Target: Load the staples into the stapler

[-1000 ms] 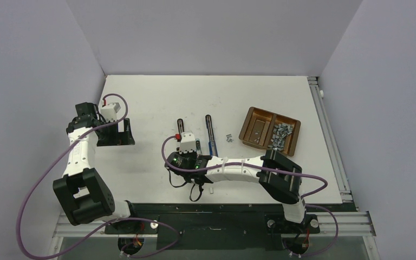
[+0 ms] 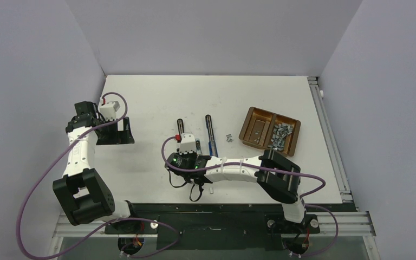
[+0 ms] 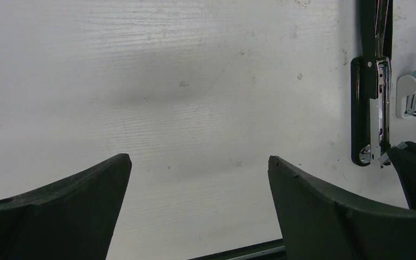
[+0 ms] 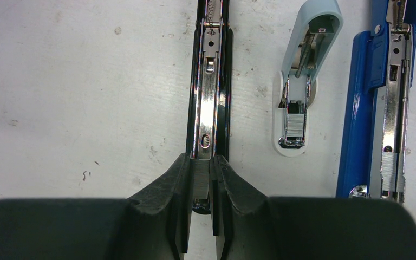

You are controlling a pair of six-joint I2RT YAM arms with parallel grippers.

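My right gripper is shut on a small strip of staples over the front end of the black stapler, whose long metal rail lies exposed, in the right wrist view. To its right stand a small light-blue stapler with its top raised and a blue stapler, opened along its rail. The left wrist view shows the same staplers at the right edge, beside empty white table. My left gripper is open over bare table at the left, nothing between its fingers.
A brown two-part tray at the right holds many staple strips in one compartment. A few loose pieces lie left of it. The back and left middle of the table are clear.
The left arm has shifted very slightly. The right arm looks the same as before.
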